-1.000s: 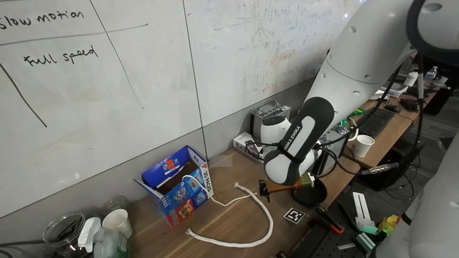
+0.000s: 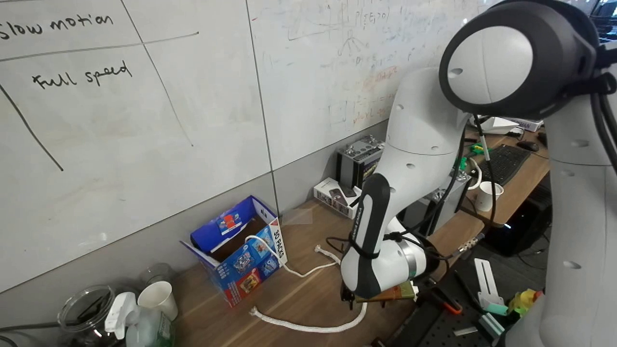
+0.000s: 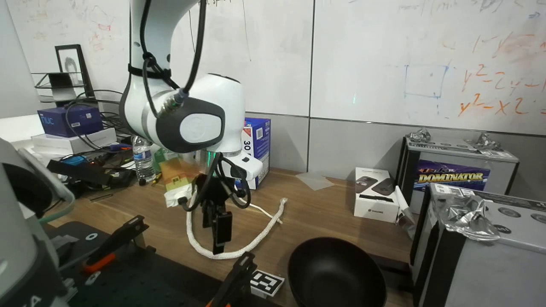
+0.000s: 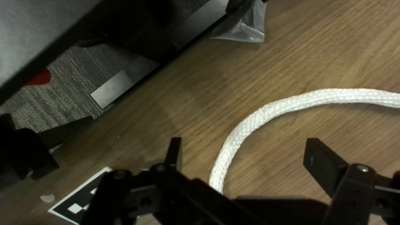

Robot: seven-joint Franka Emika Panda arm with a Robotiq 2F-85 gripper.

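Note:
A thick white rope [image 2: 324, 329] lies in a wide curve on the wooden table, its right part hidden behind the arm in exterior view 1. In exterior view 2 my gripper [image 3: 215, 227] points down near the rope's loop [image 3: 220, 255], with one dark finger in front of it. From the wrist, the gripper is wide open. Between and beyond its fingers the rope [image 4: 258, 116] curves across bare wood. Nothing is held. Whether the fingertips touch the table cannot be told.
A blue card box [image 2: 246, 269], open on top with a thin white cord over its side, stands by the wall. A black bowl [image 3: 335, 276] and a printed marker [image 3: 266, 283] lie near the table's front edge. Grey batteries [image 3: 471, 220] stand at the right.
My arm has swung left and lower in exterior view 1, bringing the gripper over the rope's right side. It now hides the bowl and the marker there. The visible rope looks unmoved.

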